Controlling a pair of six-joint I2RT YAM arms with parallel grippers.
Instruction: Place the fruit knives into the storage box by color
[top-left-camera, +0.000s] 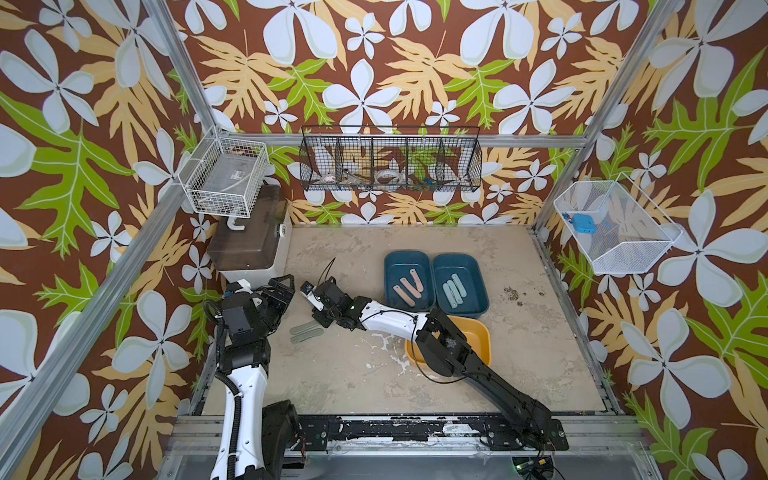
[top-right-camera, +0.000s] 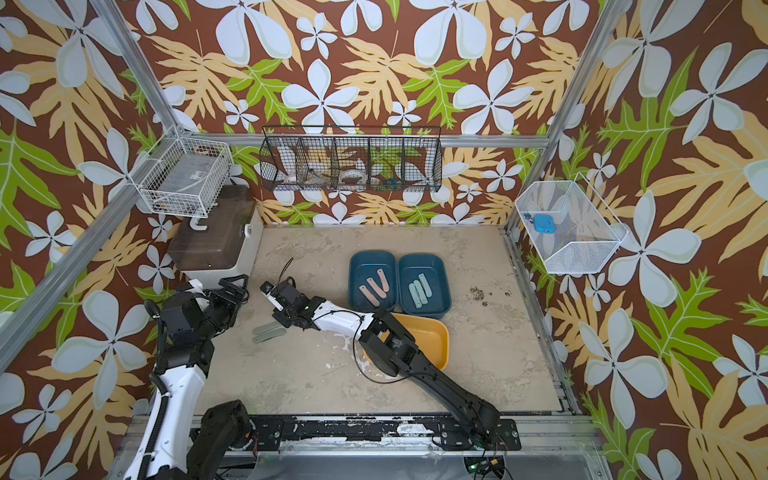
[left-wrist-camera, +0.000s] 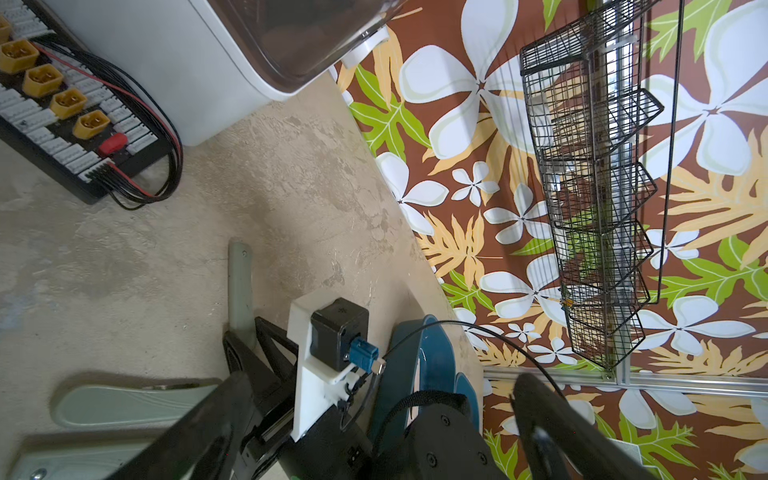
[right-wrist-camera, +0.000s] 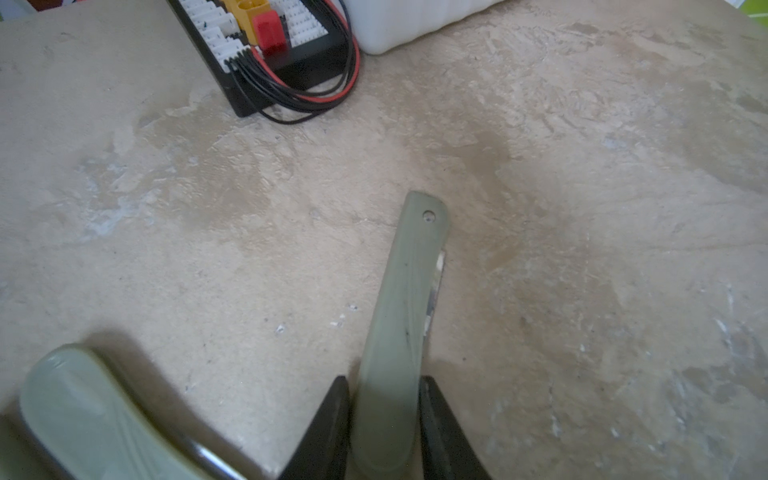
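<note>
In the right wrist view a sage-green folding knife lies on the table, with the fingertips of my right gripper at either side of its lower end; whether they press on it is unclear. Two more sage knives lie nearby. The left blue box holds pink knives; the right blue box holds pale-green knives. My left gripper is raised at the left; in the left wrist view its blurred fingers stand open.
A yellow box is partly under the right arm. A white lidded container and a connector board sit at the left. Wire baskets hang on the walls. The table's right side is mostly clear.
</note>
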